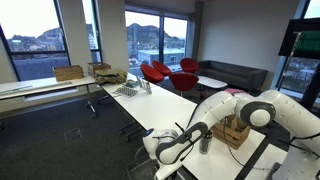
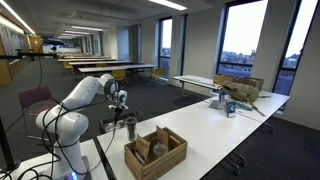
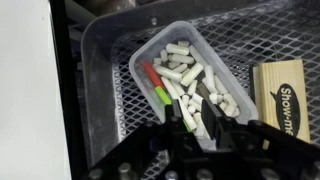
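A clear plastic tub (image 3: 222, 60) full of white chalk pieces (image 3: 187, 70) sits in a dark mesh tray (image 3: 98, 75) in the wrist view. Along the tub's left side lie a red stick (image 3: 152, 75) and a green stick (image 3: 163, 96). My gripper reaches over the tub's near part, its dark fingertips apart above the chalk. Whether they touch any piece is hard to tell. In exterior view 1 the gripper's tips are low at the bottom edge, where the tray is hardly visible.
A wooden eraser (image 3: 283, 98) marked "Show-me" lies in the tray right of the tub. White tabletop (image 3: 28, 80) borders the tray on the left. A wooden box (image 2: 157, 150) and a dark cylinder (image 2: 131, 128) stand on the table, with clear surface beyond.
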